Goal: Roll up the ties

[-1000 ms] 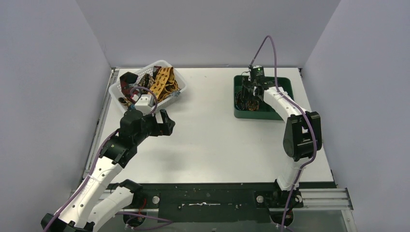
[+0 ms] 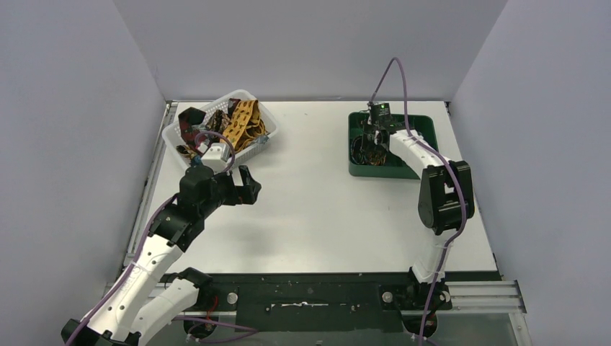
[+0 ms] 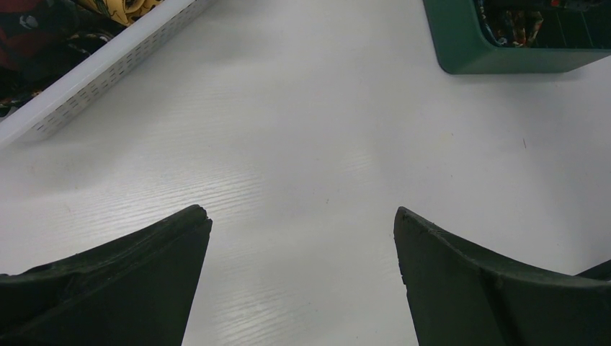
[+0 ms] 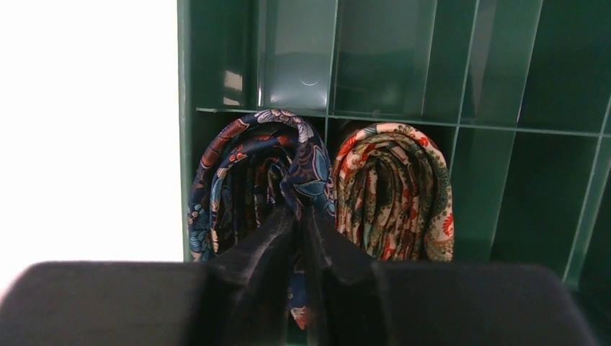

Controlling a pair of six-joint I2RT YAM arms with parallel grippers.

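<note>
The green divided box (image 2: 385, 171) holds two rolled ties in neighbouring compartments: a navy floral tie (image 4: 311, 173) and a cream-and-red floral tie (image 4: 439, 209). My right gripper is at the navy roll, its fingers close together over the tie; whether they grip it is unclear. My left gripper stands open above bare table, nothing between its fingers. A white basket (image 3: 108, 76) at the back left holds a heap of loose ties, including a yellow patterned one (image 2: 243, 122).
The middle and front of the white table (image 2: 310, 223) are clear. Empty compartments lie beside and behind the two rolls in the box. Grey walls enclose the table at the back and sides.
The right arm has shifted slightly left, and its head sits a little lower in the top view. The left arm has not visibly moved.
</note>
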